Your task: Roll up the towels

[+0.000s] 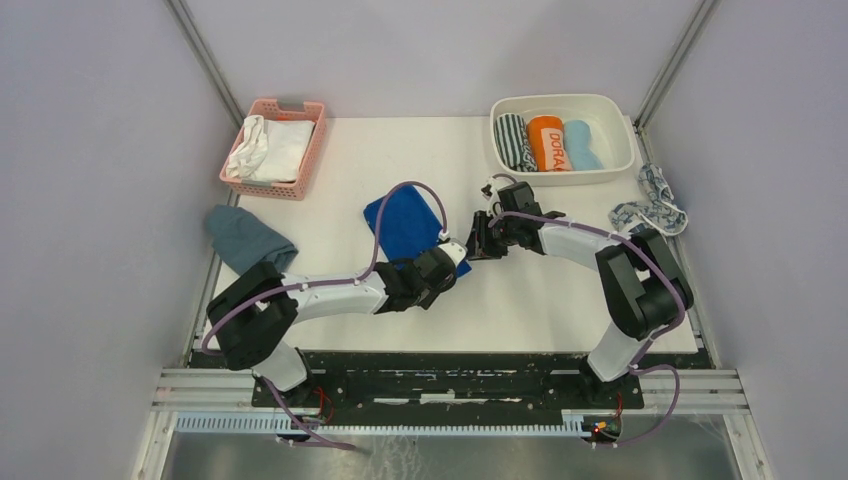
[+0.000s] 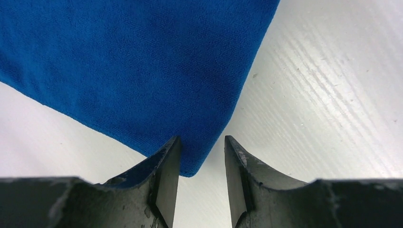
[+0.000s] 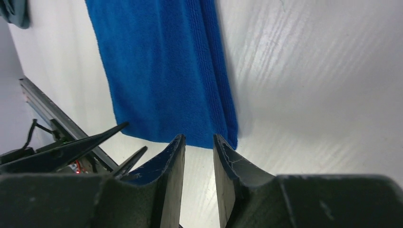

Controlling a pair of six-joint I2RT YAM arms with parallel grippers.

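Note:
The blue towel lies flat in the middle of the table as a folded strip slanting toward the front. At its near end hovers my left gripper, open; one finger's tip overlaps a corner of the towel in the left wrist view. My right gripper is also open, its fingers parted in front of the towel's right near corner, where a doubled edge shows. Neither gripper has cloth clearly between its fingers. In the top view the left hand covers part of the towel's near end.
A pink basket with white cloths stands at the back left, a grey-blue towel in front of it. A white bin holding rolled towels is at the back right. A patterned cloth lies at the right edge.

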